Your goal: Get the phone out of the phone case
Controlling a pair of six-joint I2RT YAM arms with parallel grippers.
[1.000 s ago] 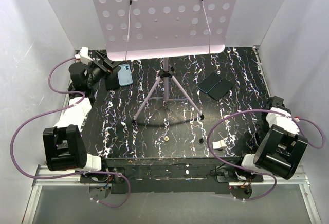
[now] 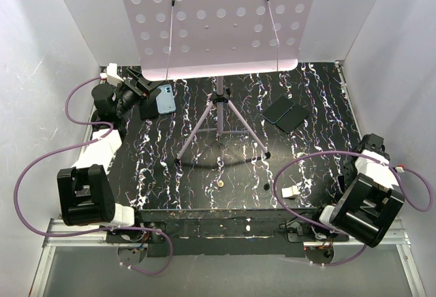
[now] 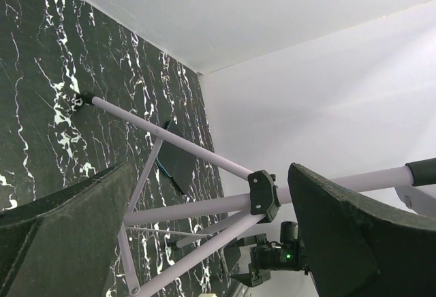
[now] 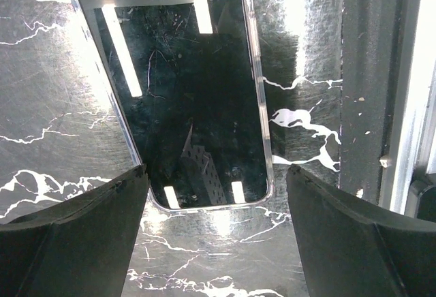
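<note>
In the right wrist view, a glossy black phone (image 4: 194, 99) lies on the table with a clear case rim (image 4: 262, 110) around its edges. My right gripper is open above its lower end, one finger toward each long side. Nothing is held between them. From the top view, the right arm's end mostly hides this spot at the right. My left gripper stands open and empty, raised at the back left, with the stand's legs visible beyond its fingers.
A pale tripod stand (image 2: 220, 116) with a large perforated panel occupies the middle. A light-blue phone case (image 2: 165, 99) lies back left. Two dark flat pieces (image 2: 293, 118) lie right of the stand. A small white object (image 2: 291, 192) sits near the front.
The right arm has shifted slightly toward the front and right in the top view. My left arm and the objects on the table look unchanged.
</note>
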